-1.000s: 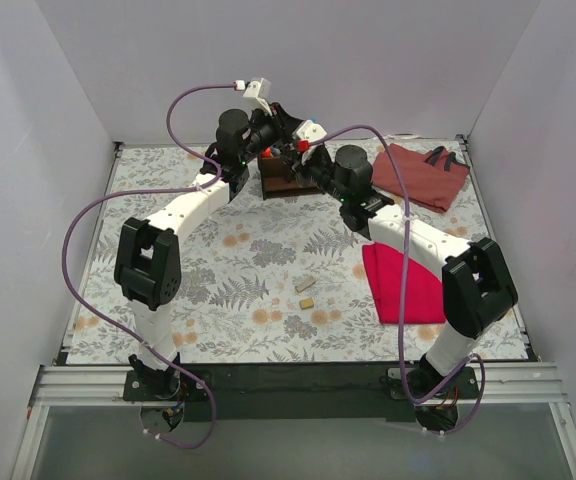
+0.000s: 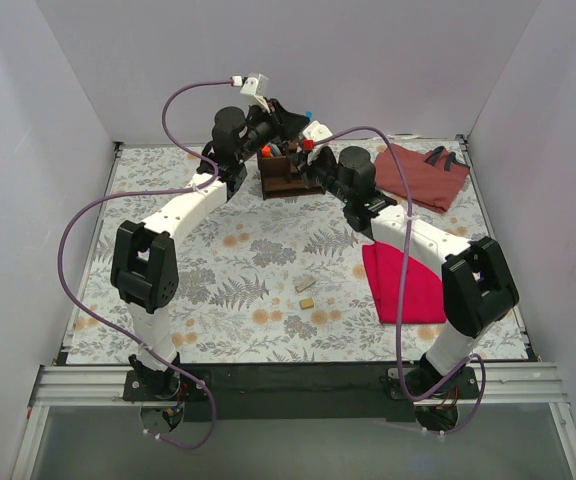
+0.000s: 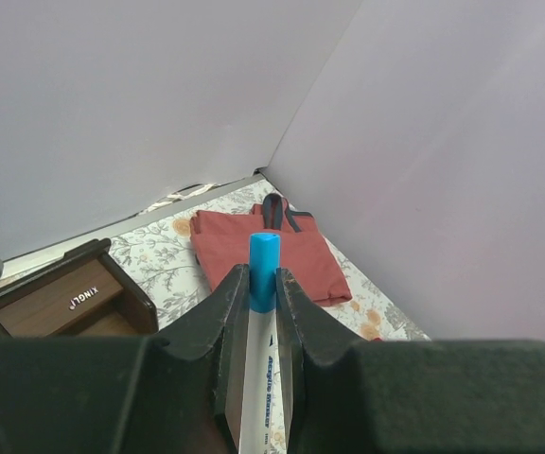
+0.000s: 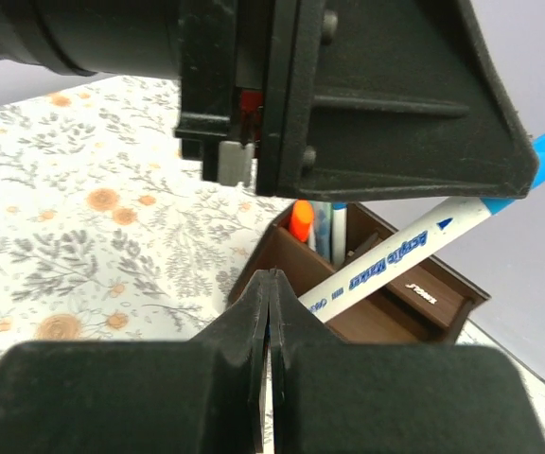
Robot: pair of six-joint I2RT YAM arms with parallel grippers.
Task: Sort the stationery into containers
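Observation:
In the left wrist view a white marker with a blue end (image 3: pixel 264 251) stands upright between the fingers of my left gripper, which is shut on it. The right wrist view shows this marker (image 4: pixel 386 265) slanting above the brown container (image 4: pixel 377 317), its lower part passing behind my right gripper's tips. My right gripper is shut, with nothing visible between its fingers; whether it touches the marker I cannot tell. An orange-capped item (image 4: pixel 302 219) and several other pens stand in the container's far-left compartment. From above, both grippers partly hide the container (image 2: pixel 283 187).
Two small tan blocks, one paler (image 2: pixel 305 284) and one yellower (image 2: pixel 306 303), lie mid-table. A red-brown pouch (image 2: pixel 418 178) rests at the back right, a red cloth (image 2: pixel 403 285) on the right. The table's left and front are clear.
The right gripper has shifted very slightly to the right, and the left arm's elbow has moved a little left and toward the front. Objects on the table stayed put.

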